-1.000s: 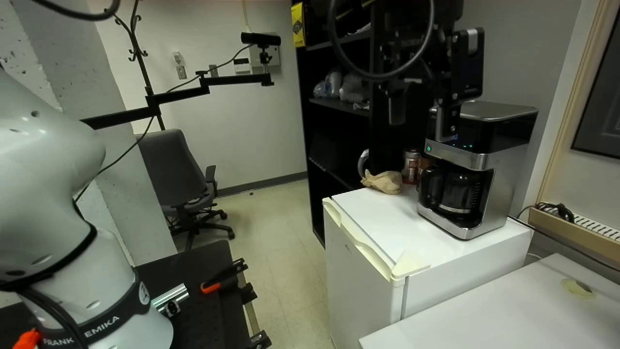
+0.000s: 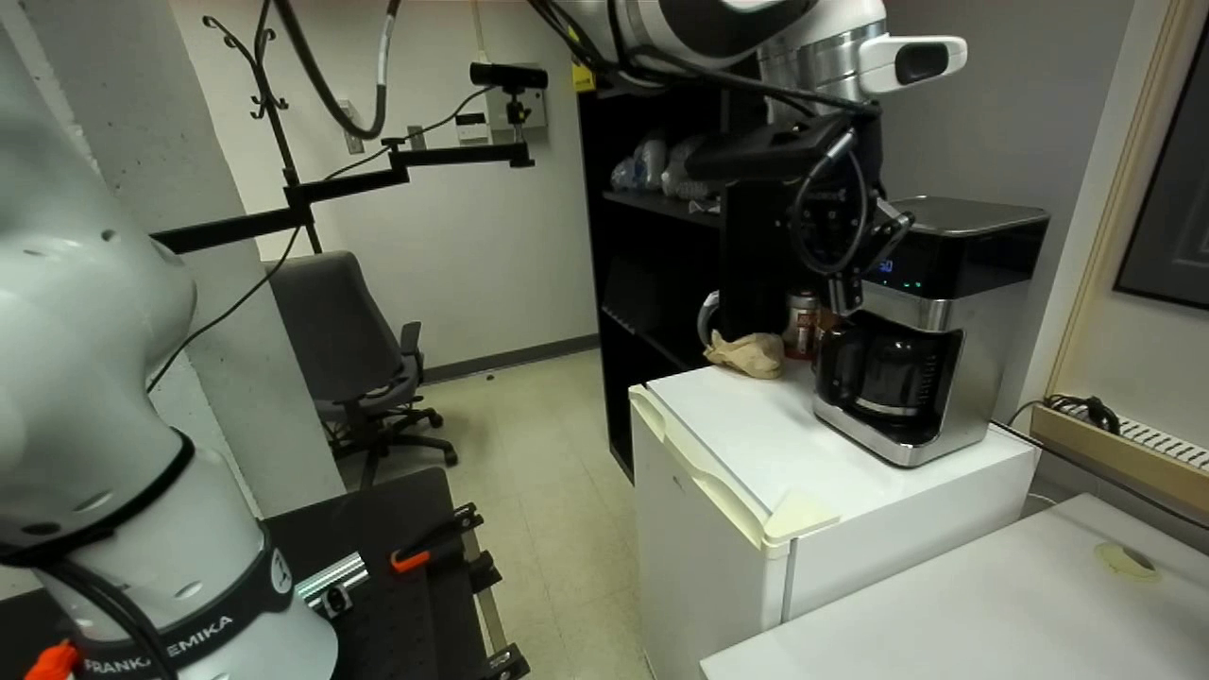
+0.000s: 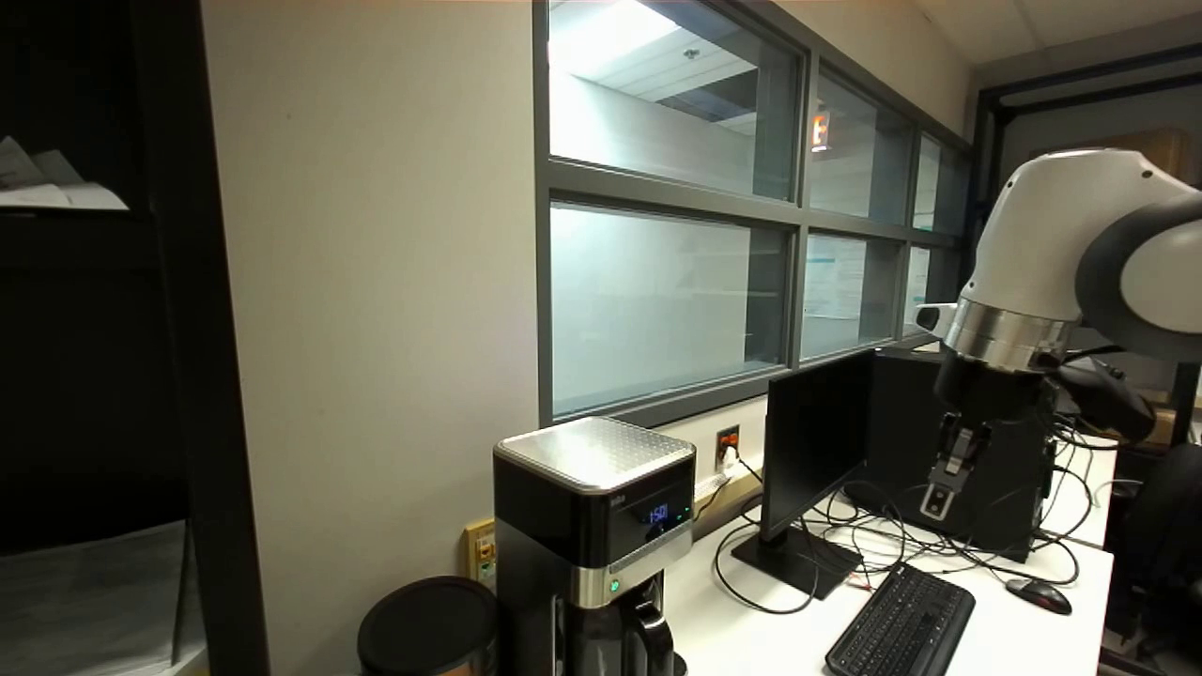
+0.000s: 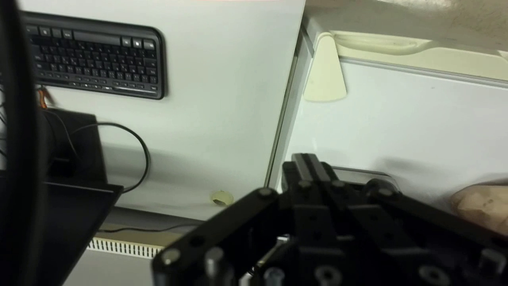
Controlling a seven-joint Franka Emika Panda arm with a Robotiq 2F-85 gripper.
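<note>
My gripper is shut, its two fingers pressed together with nothing showing between them. From exterior view 1, the gripper (image 2: 844, 297) appears in front of the coffee maker (image 2: 997, 306), pointing down. Exterior view 2 has the gripper (image 3: 936, 499) off to the right, high over the desk side and apart from the coffee maker (image 3: 592, 479). A dark glass carafe (image 2: 895, 372) sits inside the machine, whose display is lit. In the wrist view the gripper covers most of the coffee maker.
The white fridge top (image 2: 725, 414) carries a crumpled tan bag (image 2: 750, 355) and a jar (image 2: 801, 325) at the back. Beside it, a white desk (image 4: 214, 119) bears a keyboard (image 4: 95, 57) and a monitor (image 3: 817, 439). The fridge top's front is clear.
The arm has turned and moved; more of its white wrist shows now. The gripper's fingers, apart a second ago, are now together, with the gripper still in front of the coffee maker.
</note>
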